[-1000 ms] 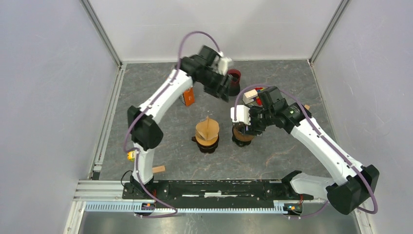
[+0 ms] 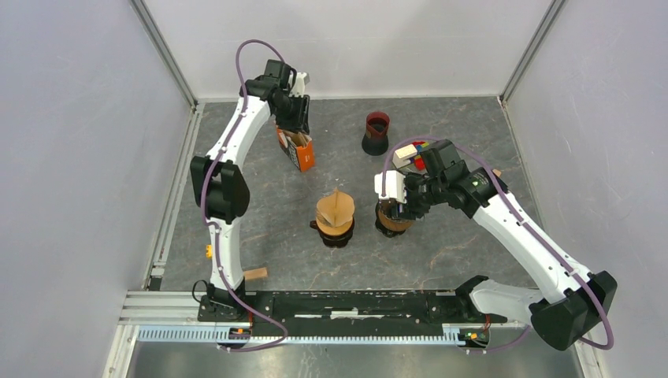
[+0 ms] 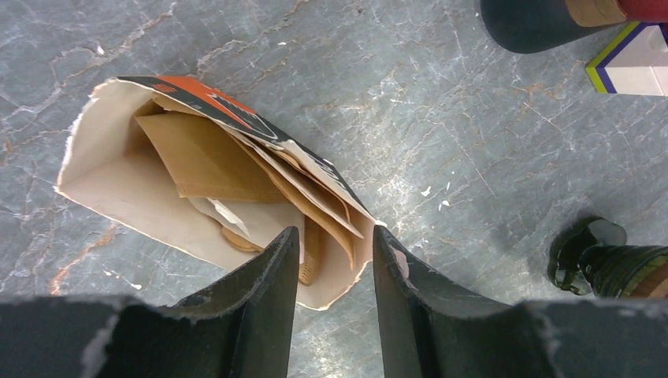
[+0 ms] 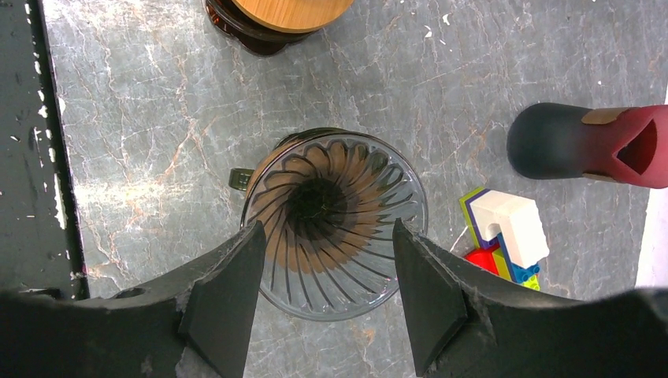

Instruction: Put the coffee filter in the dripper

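Brown paper coffee filters (image 3: 206,157) stand loosely inside an open orange box (image 2: 301,155), whose pale inner walls show in the left wrist view. Over the box's near edge is my left gripper, its fingers apart and nothing held between them. A ribbed glass dripper (image 4: 339,272) sits on a brown wooden collar below my right gripper. That gripper's fingers are spread, with the dripper's glass showing through the gap. At the middle of the table, a second dripper stand carries a folded brown filter (image 2: 336,208).
A dark cup with a red top (image 2: 376,132) stands at the back. Coloured toy blocks (image 4: 508,236) lie behind the glass dripper. A wooden piece (image 2: 255,273) rests near the front edge. The table's left middle is clear.
My left arm has swung left from near the red-topped cup to above the orange box. The right arm has hardly moved.
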